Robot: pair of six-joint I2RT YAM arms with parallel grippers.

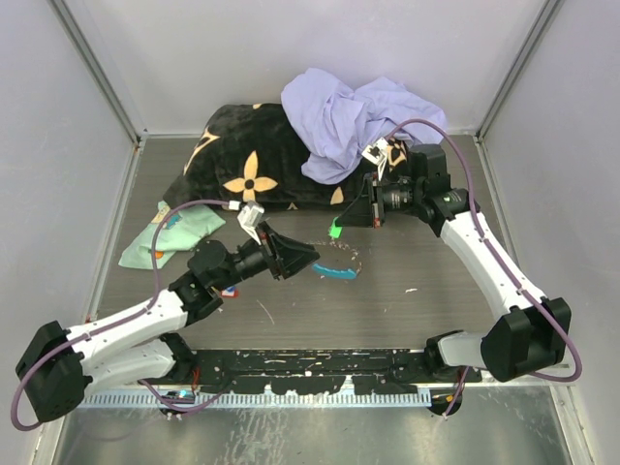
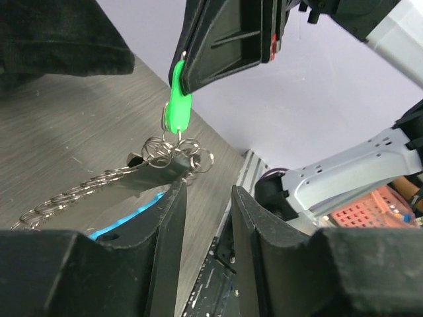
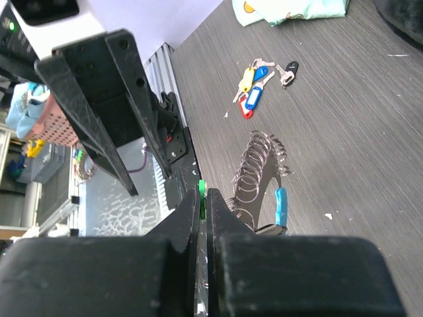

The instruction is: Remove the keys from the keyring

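My right gripper (image 1: pixel 341 222) is shut on a green key tag (image 2: pixel 179 105), held up over the table. From the tag hang loose metal rings (image 2: pixel 158 150) and a metal keyring piece (image 2: pixel 142 179) lined with small coils, with a blue strip (image 3: pixel 281 206) on it. Whether a key sits behind the tag is hard to tell. My left gripper is part open, empty between its fingers, below and to the left of the hanging rings and apart from the tag. Several loose keys with yellow (image 3: pixel 247 79), blue (image 3: pixel 254 98), red (image 3: pixel 245 106) and black (image 3: pixel 291 67) tags lie on the table.
A dark cushion (image 1: pixel 229 145) and a lilac cloth (image 1: pixel 354 121) fill the back. A green cloth (image 1: pixel 172 235) lies at the left. The table's right and front middle (image 1: pixel 387 315) is clear.
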